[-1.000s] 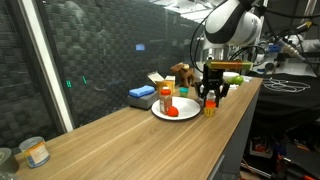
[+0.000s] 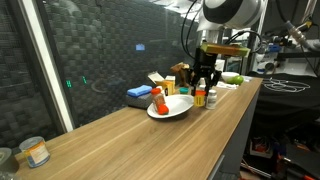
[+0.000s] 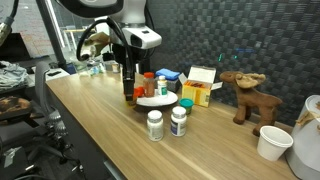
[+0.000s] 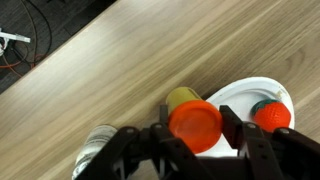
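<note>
My gripper is shut on a yellow bottle with an orange cap (image 4: 195, 125); the cap faces the wrist camera, between the fingers. In exterior view 1 the yellow bottle (image 2: 200, 98) hangs under the gripper, just right of the white plate (image 2: 182, 105). Exterior view 2 shows the bottle (image 3: 129, 99) beside the plate's near left side, partly covered by the gripper. On the plate are a red-orange capped bottle (image 2: 156, 97) and a round red item (image 2: 163, 110). Whether the held bottle's base touches the table cannot be made out.
Two white jars (image 3: 155, 125) stand close by, in front of the plate. Behind it are a yellow box (image 3: 202, 88), a blue item (image 2: 140, 91) and a toy deer (image 3: 252, 94). A white cup (image 3: 272, 143) stands farther off. The long left stretch of table (image 2: 105, 145) is largely free.
In exterior view 1 the gripper and the held bottle have shifted up and slightly left, closer to the plate. White jars now show behind them. The plate and its contents have shifted slightly left.
</note>
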